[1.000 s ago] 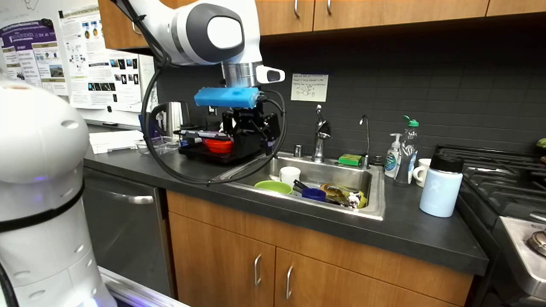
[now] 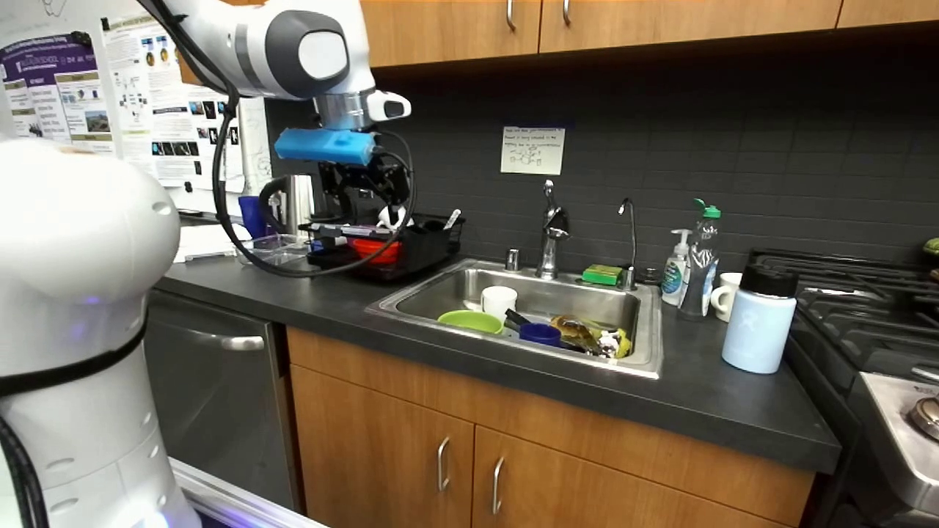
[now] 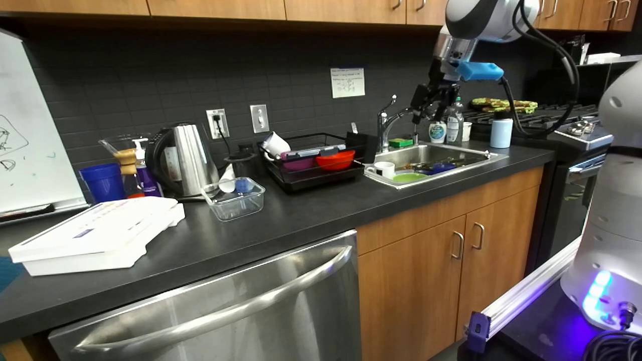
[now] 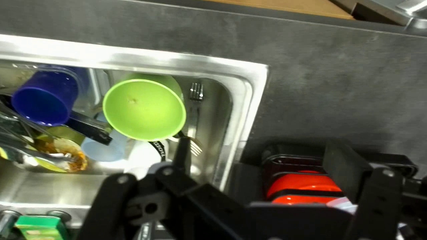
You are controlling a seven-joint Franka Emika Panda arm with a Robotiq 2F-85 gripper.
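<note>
Above the dish rack [image 3: 313,174], close to the sink's [image 4: 247,104] near corner, my gripper is open with nothing between its fingers. Seen from outside, the gripper [image 2: 365,195] hangs well over the counter. Under it in the wrist view, a red bowl [image 4: 302,183] shows in the rack, partly hidden by one finger. The sink holds a green bowl [image 4: 144,110], a blue cup [image 4: 46,98], a white mug [image 2: 499,301] and a fork [image 4: 195,104]. Part of the white mug is hidden behind the gripper in the wrist view.
The faucet [image 2: 550,233] rises behind the sink. Soap bottles [image 2: 695,264] and a light blue bottle [image 2: 758,321] stand to its right. A kettle [image 3: 191,159], glass container [image 3: 237,201] and white box [image 3: 102,234] occupy the counter's other side. Bare counter [image 4: 340,88] lies in front of the rack.
My arm and gripper have swung left in exterior view 1, from near the sink's left edge to over the dish rack. The dishes in the sink have not moved.
</note>
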